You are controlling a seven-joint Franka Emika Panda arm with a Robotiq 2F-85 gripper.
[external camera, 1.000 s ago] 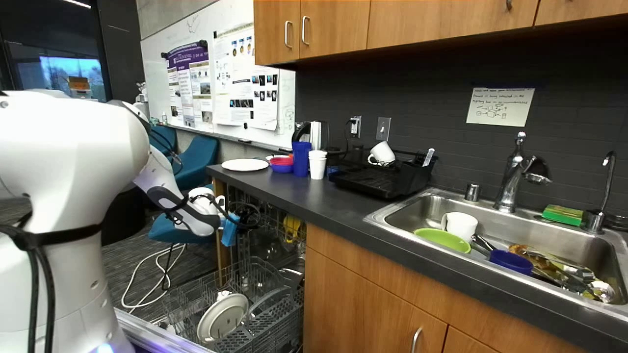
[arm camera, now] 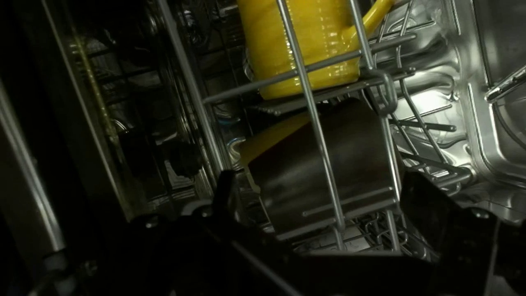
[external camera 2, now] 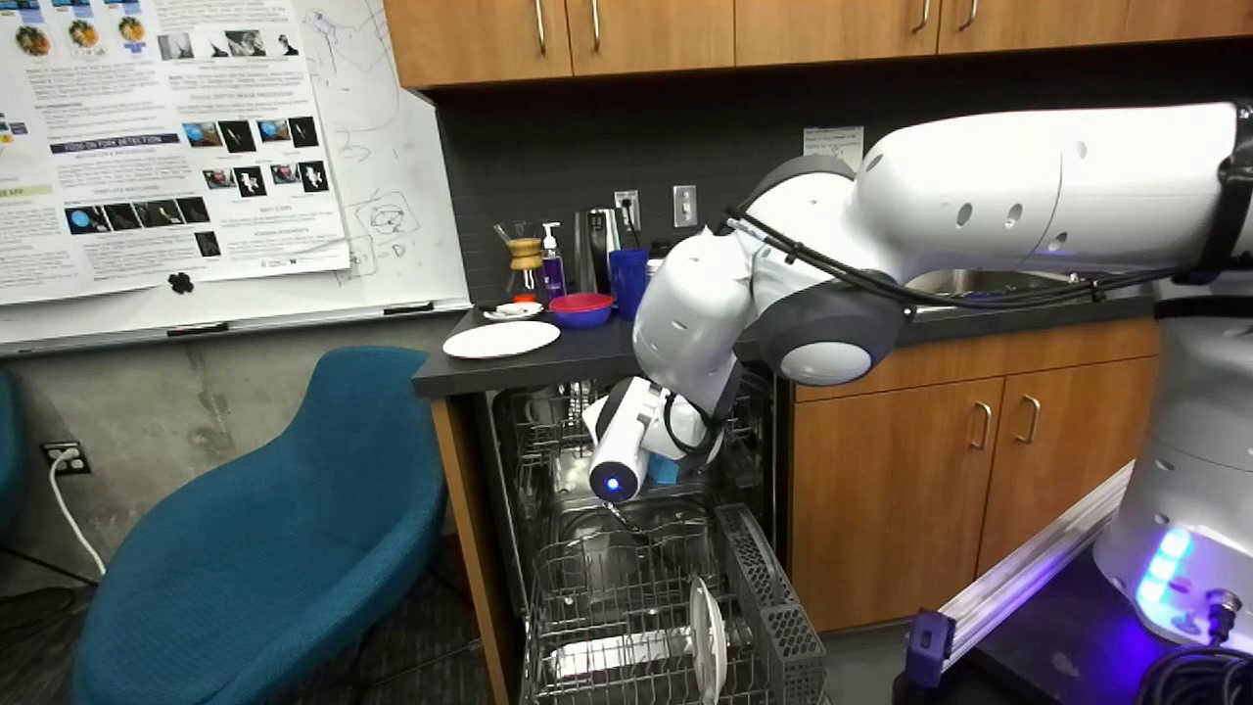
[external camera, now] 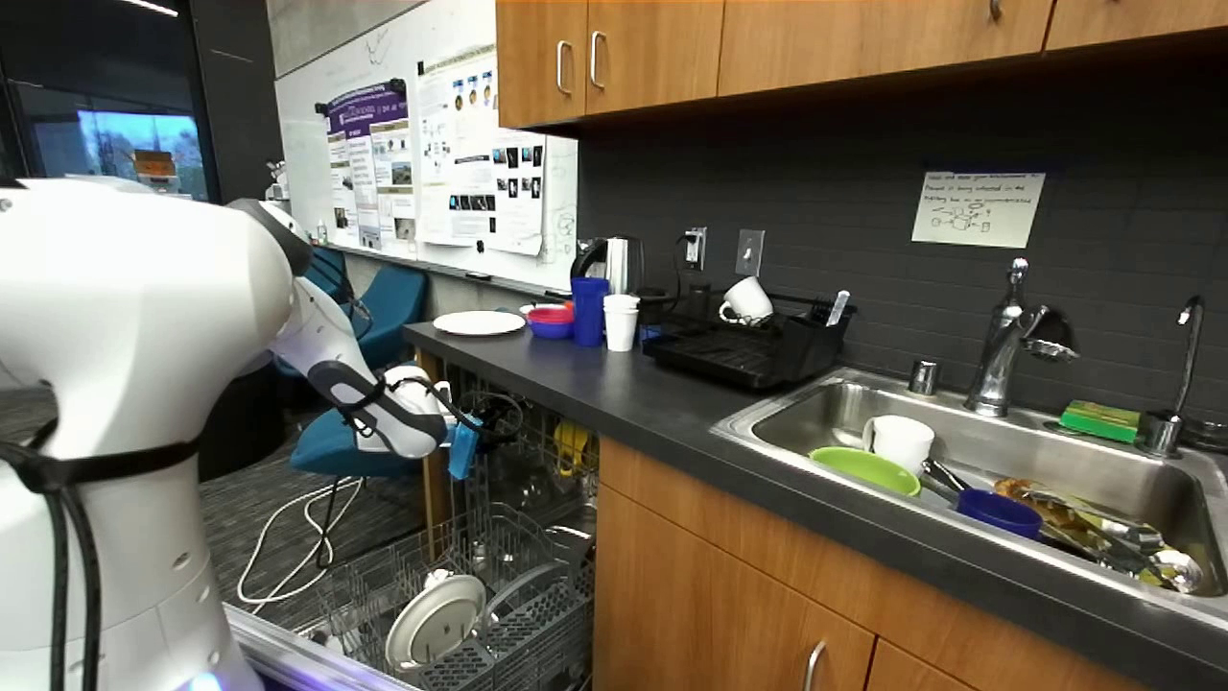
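My gripper is open inside the dishwasher, its dark fingertips (arm camera: 227, 190) spread wide with no object held. Ahead of it, between the fingers in the wrist view, lies a dark mug or cup (arm camera: 352, 153) on its side, its inner wall yellowish. Rack wires (arm camera: 320, 143) run in front of the cup. Above it a yellow mug (arm camera: 305, 44) stands behind the same wires, handle to the right; exterior view 1 also shows this yellow mug (external camera: 570, 445). In exterior view 2 the arm hides the gripper.
The lower rack (external camera 2: 587, 576) is pulled out and carries a white plate (external camera 2: 707, 640). Above runs the dark counter (external camera: 645, 386), with a white plate (external camera: 479, 322) at its end. The sink (external camera: 823, 409) holds several dishes. A blue chair (external camera 2: 270, 529) stands beside the dishwasher.
The forearm and gripper have shifted a little to the right in exterior view 1, further into the dishwasher. The dishes and racks look unmoved.
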